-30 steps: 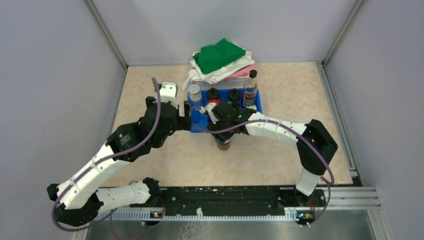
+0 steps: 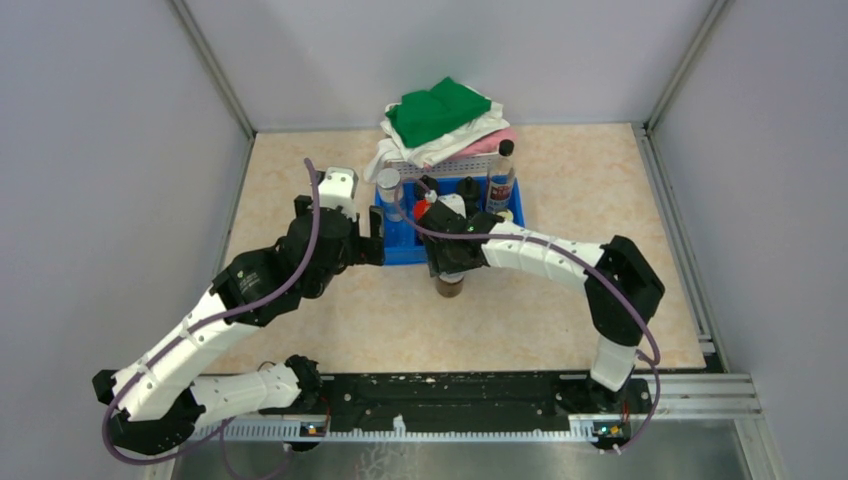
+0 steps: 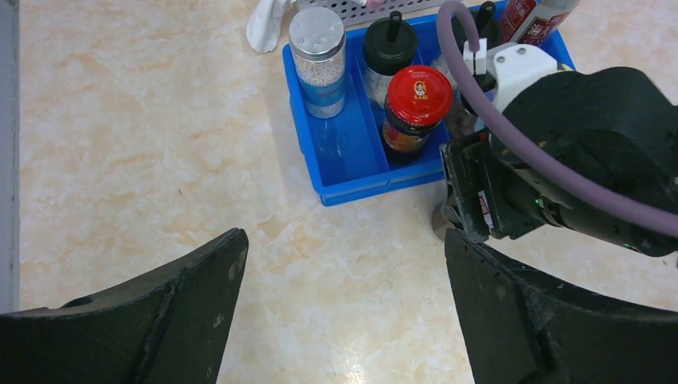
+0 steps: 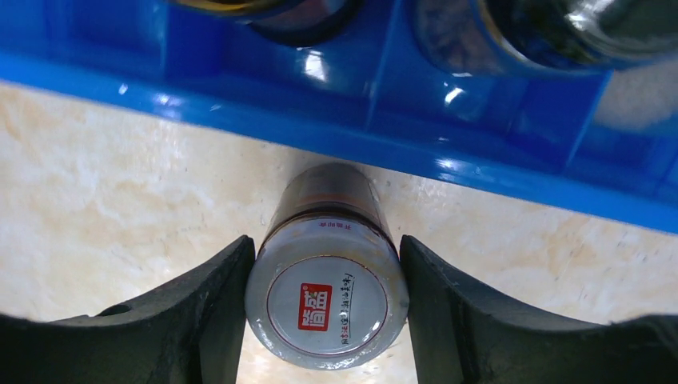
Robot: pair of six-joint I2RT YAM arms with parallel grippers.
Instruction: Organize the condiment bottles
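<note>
In the right wrist view, a jar with a silver lid (image 4: 328, 304) is between the fingers of my right gripper, which is shut on it. It is just in front of the blue divided tray (image 4: 280, 132); whether its base touches the table cannot be told. My left gripper is open and empty, left of the jar. Inside the tray are a white-grained shaker (image 3: 321, 68), a red-lidded jar (image 3: 417, 100), a black-lidded bottle (image 3: 389, 48) and a tall clear bottle (image 2: 500, 185). The right arm hides part of the tray.
Behind the tray, a white basket (image 2: 475, 165) holds a green cloth (image 2: 440, 112) with white and pink ones. The table (image 2: 590, 180) is bare to the right and left. The two arms' ends are close together at the tray's front.
My right gripper has turned and shifted slightly right with the silver-lidded jar, and its wrist now covers more of the tray's middle. The left arm has barely moved.
</note>
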